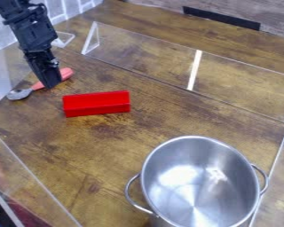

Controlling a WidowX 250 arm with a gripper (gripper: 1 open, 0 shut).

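My black gripper (pixel 47 75) hangs at the upper left, low over a utensil with a pink-red handle (pixel 61 74) and a metal head (pixel 20 92) lying on the wooden table. The fingers look close together; I cannot make out anything held, and whether they touch the handle is unclear. A red block (pixel 96 103) lies just right of and below the utensil.
A steel pot (pixel 201 182) with two side handles stands at the lower right. Clear panels border the table (pixel 169 106) at left and back, with white strips at the right. The middle of the table is free.
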